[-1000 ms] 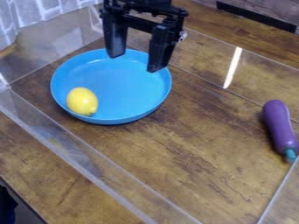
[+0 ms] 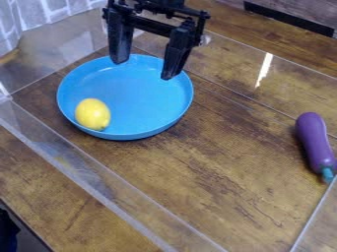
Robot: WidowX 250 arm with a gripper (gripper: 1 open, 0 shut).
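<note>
A blue plate (image 2: pixel 141 106) rests on the wooden table with a yellow lemon-like object (image 2: pixel 93 114) in its left front part. The black gripper (image 2: pixel 146 61) hangs over the back of the plate, its two fingers spread wide apart, with no object visible between them. A purple eggplant-like object (image 2: pixel 314 143) with a teal tip lies apart at the right edge of the view.
Bare wooden table (image 2: pixel 224 187) fills the front and right of the view. Clear, glossy strips or panels run along the left side and lower right. The back right of the table is free.
The gripper has shifted slightly over the back of the plate, a little to the left. The plate, yellow object and purple object stay in place.
</note>
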